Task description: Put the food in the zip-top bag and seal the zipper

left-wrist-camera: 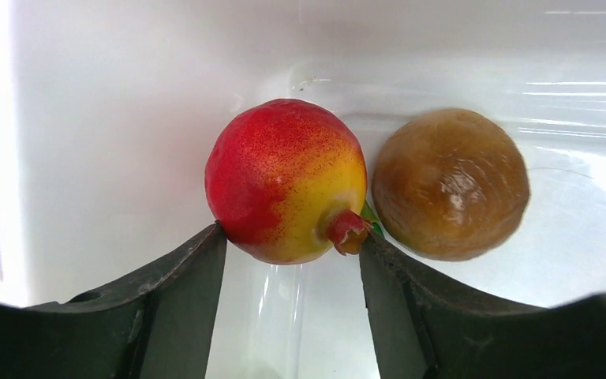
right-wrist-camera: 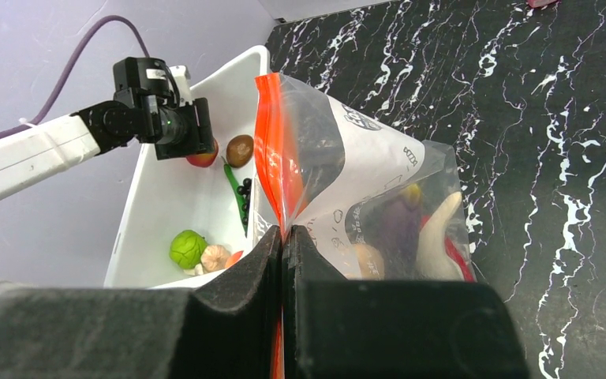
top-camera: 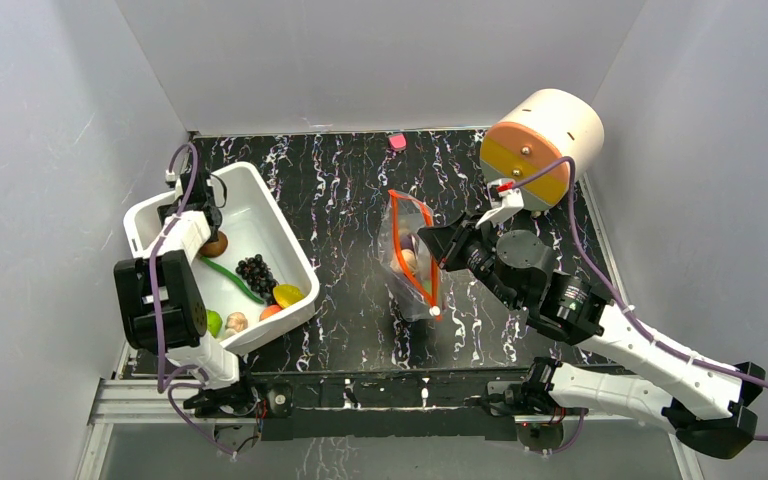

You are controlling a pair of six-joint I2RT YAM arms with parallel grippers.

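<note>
My left gripper is part open around a red-yellow fruit in the white bin; a brown round food lies beside it. The zip bag, with orange zipper, stands on the black table, holding a purple eggplant, a pale curved item and other food. My right gripper is shut on the bag's top edge at the zipper.
The bin also holds grapes, a green pepper, a yellow fruit and several other items. A pink block and cream drum stand at the back.
</note>
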